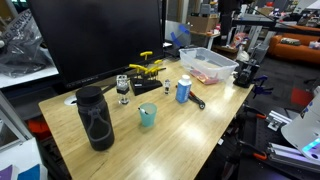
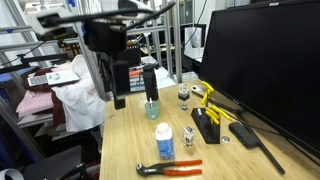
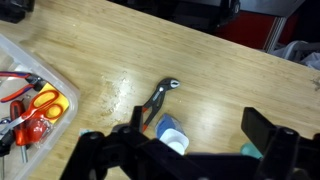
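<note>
My gripper hangs open above the table, its two black fingers (image 3: 280, 140) wide apart and nothing between them. It also shows at upper left in exterior view 2. Below it in the wrist view are a white bottle with a blue label (image 3: 172, 135), and pliers (image 3: 158, 97) with red-orange handles lying next to it. A teal cup (image 3: 250, 150) is partly hidden by the right finger. In exterior view 1, the bottle (image 1: 183, 91) stands upright, with the pliers (image 1: 196, 101) to its right and the cup (image 1: 147, 115) to its left.
A clear bin (image 3: 42, 150) holds red-handled tools. A tall black canister (image 1: 96, 120) stands at the left. Near the monitor (image 1: 105, 35) are a glass (image 1: 123, 88) and a black stand with yellow tools (image 1: 147, 72). The table's front middle (image 1: 175, 135) is bare.
</note>
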